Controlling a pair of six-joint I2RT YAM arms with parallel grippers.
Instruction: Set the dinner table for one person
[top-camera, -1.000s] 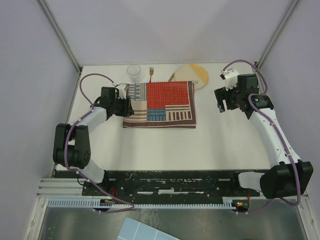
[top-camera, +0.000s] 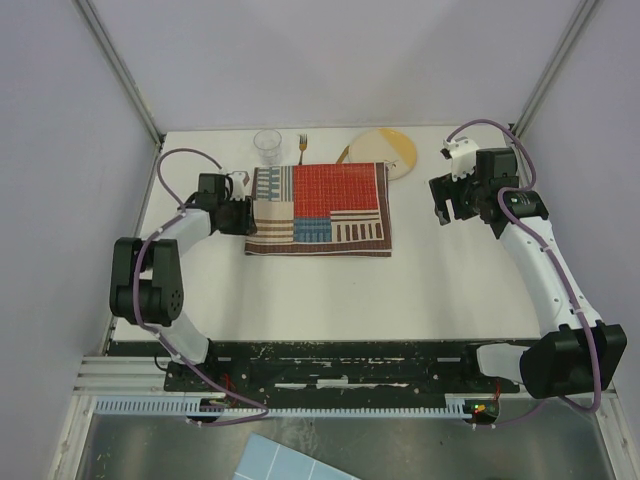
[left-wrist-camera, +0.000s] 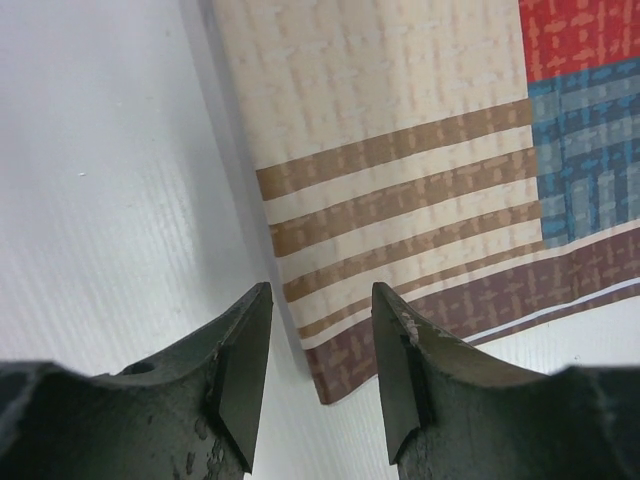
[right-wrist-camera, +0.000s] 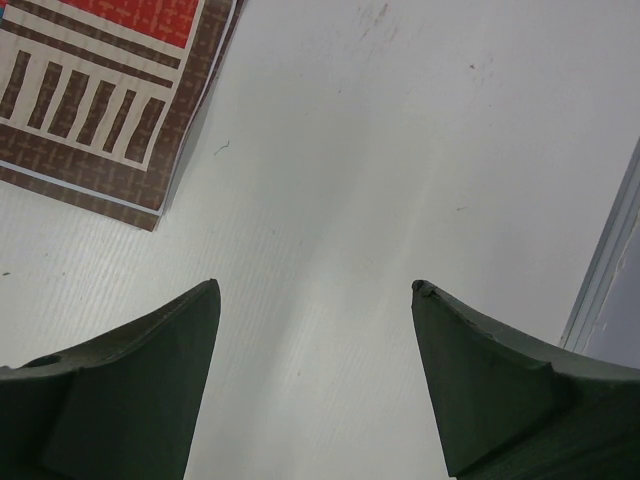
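Observation:
A patterned placemat (top-camera: 340, 200) in red, blue, cream and brown lies flat in the middle of the white table. Over its near left corner my left gripper (top-camera: 252, 228) is open; in the left wrist view the mat's corner shows beyond and between the fingers, with nothing gripped. My right gripper (top-camera: 441, 200) hangs open and empty over bare table, right of the mat. Along the back stand a clear glass (top-camera: 268, 143), a fork (top-camera: 303, 143) and a round plate (top-camera: 375, 150) with a yellow part (top-camera: 403, 150).
Walls (top-camera: 330, 60) close off the table at the back and both sides. The front and right parts of the white table (top-camera: 330, 305) are bare. The glass, fork and plate sit close to the mat's far edge.
My left gripper has shifted slightly left near the mat's corner, and its arm has swung a little. The right arm, the mat and the tableware look unmoved.

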